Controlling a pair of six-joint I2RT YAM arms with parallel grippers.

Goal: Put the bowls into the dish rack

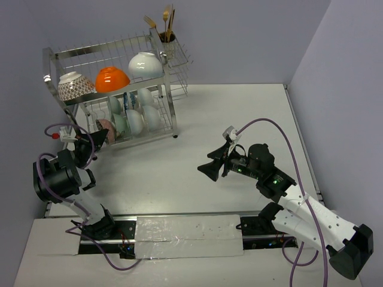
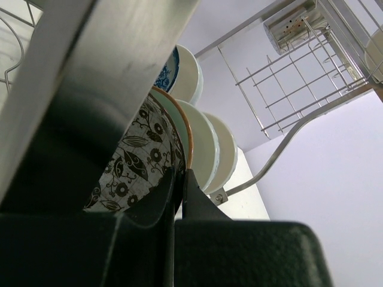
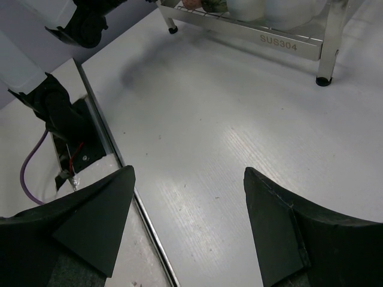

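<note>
In the left wrist view a floral-patterned bowl point(image 2: 134, 164) stands on edge, with my left gripper shut on its rim. From above, this bowl looks pinkish point(image 1: 106, 130) and sits at the left end of the lower tier of the dish rack point(image 1: 157, 137). Beside it on that tier lean several pale bowls point(image 1: 135, 122) and a blue-patterned dish point(image 2: 168, 70). A patterned bowl point(image 1: 75, 87), an orange bowl point(image 1: 112, 79) and a white bowl point(image 1: 145, 65) rest upside down on the top tier. My right gripper is open and empty over the bare table.
A rack bar point(image 2: 102, 89) crosses close in front of the left wrist camera. Cutlery stands in a holder point(image 1: 167, 37) at the rack's upper right. The table's middle and right point(image 1: 155, 179) are clear, with walls on both sides.
</note>
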